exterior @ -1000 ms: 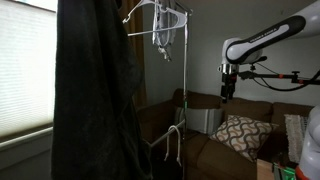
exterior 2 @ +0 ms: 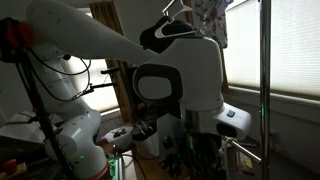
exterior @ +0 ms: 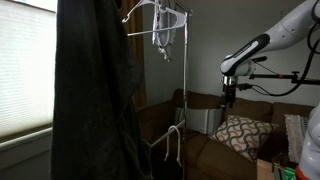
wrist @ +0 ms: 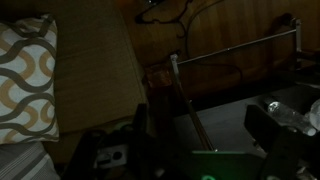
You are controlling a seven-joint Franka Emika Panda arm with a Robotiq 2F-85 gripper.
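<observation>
In exterior view 1 my gripper (exterior: 228, 102) points down in front of the couch, well to the right of the clothes rack. Its two dark fingers stand wide apart in the wrist view, open, and no object shows between them. White hangers (exterior: 160, 20) hang at the top of the rack (exterior: 185, 90), and another white hanger (exterior: 175, 130) is lower down. A dark garment (exterior: 95, 90) fills the left foreground. In the wrist view a metal rack bar (wrist: 235, 46) and a dark thin hanger-like shape (wrist: 183, 20) lie beyond the fingers.
The brown couch (exterior: 215, 158) holds a patterned pillow (exterior: 245, 135) and a striped one (exterior: 205, 120). A rack pole (exterior 2: 265, 90) stands close to the arm in exterior view 2. A bright window (exterior: 28, 65) is at the left. Clear plastic (wrist: 285, 112) lies at right in the wrist view.
My arm has bent lower, and the gripper has come down slightly. The rack, hangers and garment look unmoved.
</observation>
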